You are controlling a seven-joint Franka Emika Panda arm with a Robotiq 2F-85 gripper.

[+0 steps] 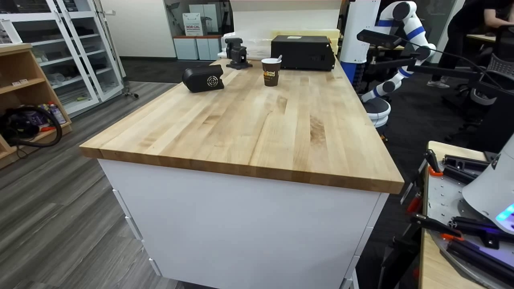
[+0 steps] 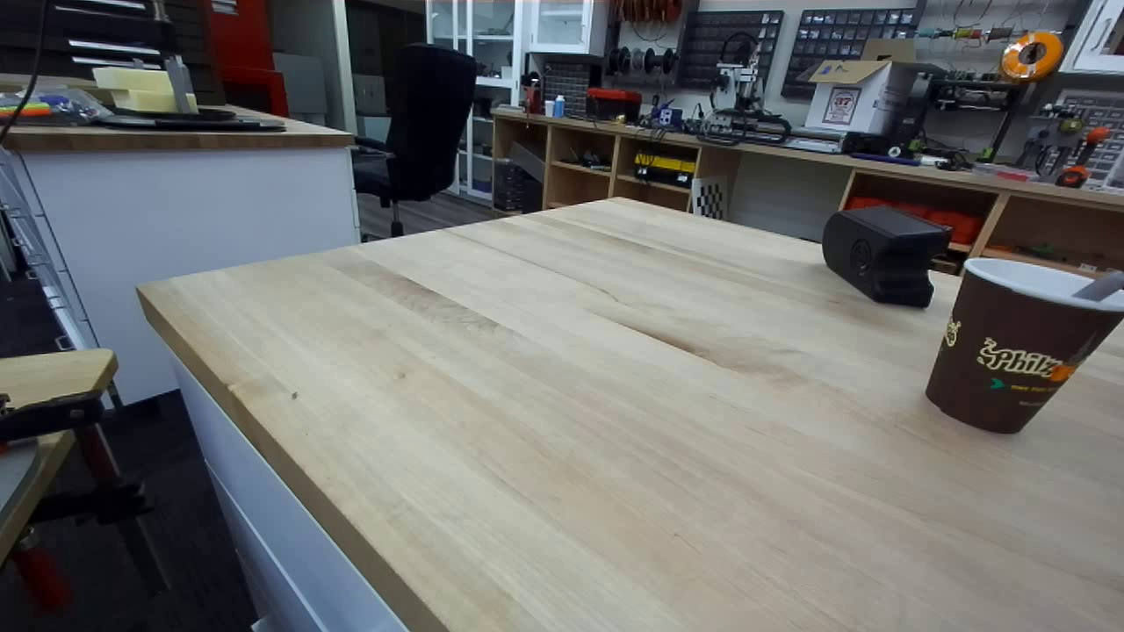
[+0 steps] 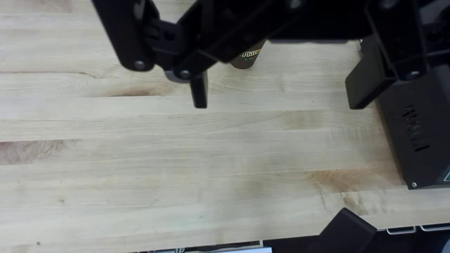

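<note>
My gripper shows only in the wrist view, its fingers wide apart and bare wood visible between them. It is open and holds nothing. A dark brown paper cup (image 1: 270, 75) with a white rim stands upright on the wooden table (image 1: 241, 130); something like a handle pokes out over the rim. The same cup (image 2: 1017, 353) is at the right in exterior view 2. In the wrist view only the lower part of the cup (image 3: 245, 59) shows, partly hidden behind the gripper's linkage.
A black speaker-like block (image 1: 203, 78) lies left of the cup. Behind stand a black clamp-like device (image 1: 237, 53) and a large black box (image 1: 303, 52), whose vented side (image 3: 422, 126) is near the right finger in the wrist view. The table's front half is clear.
</note>
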